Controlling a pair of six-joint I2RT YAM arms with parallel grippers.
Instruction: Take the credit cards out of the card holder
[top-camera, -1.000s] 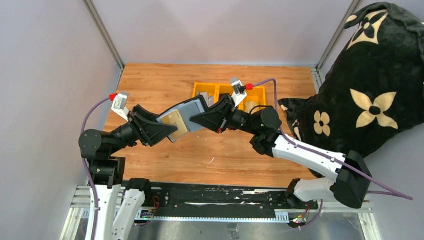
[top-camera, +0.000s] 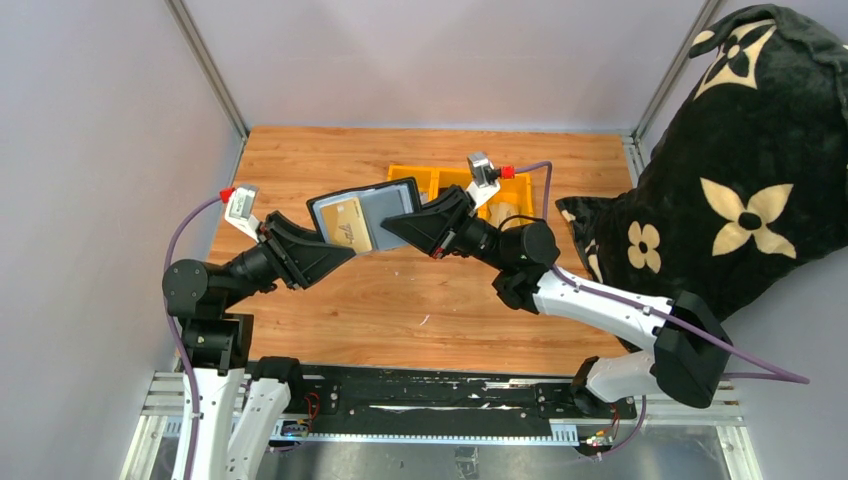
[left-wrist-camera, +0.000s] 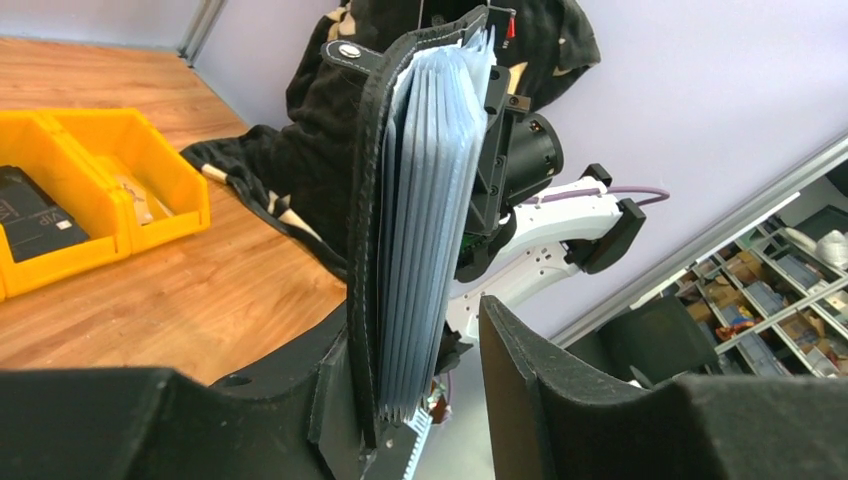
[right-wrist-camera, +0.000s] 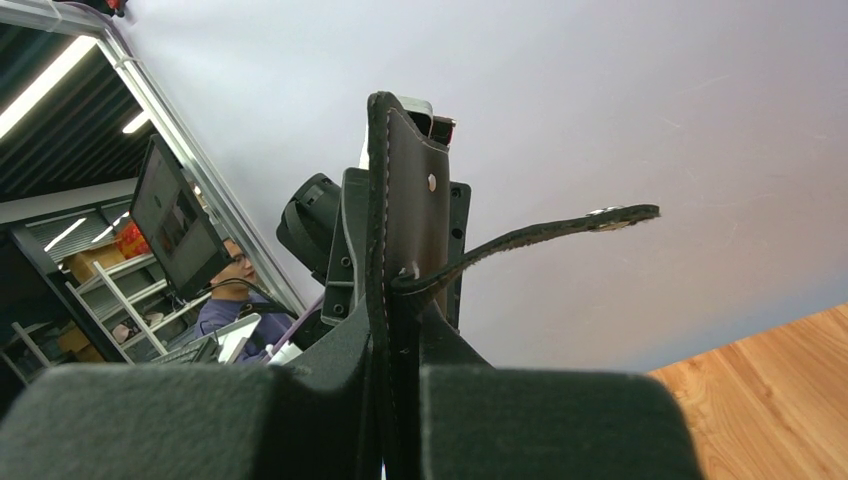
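Observation:
The black card holder (top-camera: 378, 202) is held up above the table, its clear sleeves showing and a gold card (top-camera: 348, 224) in one of them. My right gripper (top-camera: 392, 226) is shut on the holder's right side. At the other end, my left gripper (top-camera: 345, 254) is part open around the holder. In the left wrist view, the stack of clear sleeves (left-wrist-camera: 435, 200) stands on edge between its fingers, with a gap on the right finger (left-wrist-camera: 515, 370). The right wrist view shows the leather cover (right-wrist-camera: 410, 200) with its loose strap (right-wrist-camera: 540, 235) sticking out.
Behind the right gripper sits a yellow divided bin (top-camera: 455, 178) containing some items. A dark patterned cushion (top-camera: 740, 170) takes up the right side. The wooden tabletop (top-camera: 430, 320) is clear in front.
Since a second ago the holder has turned to face the top camera more, and more of the gold card shows. Both arms have shifted only slightly.

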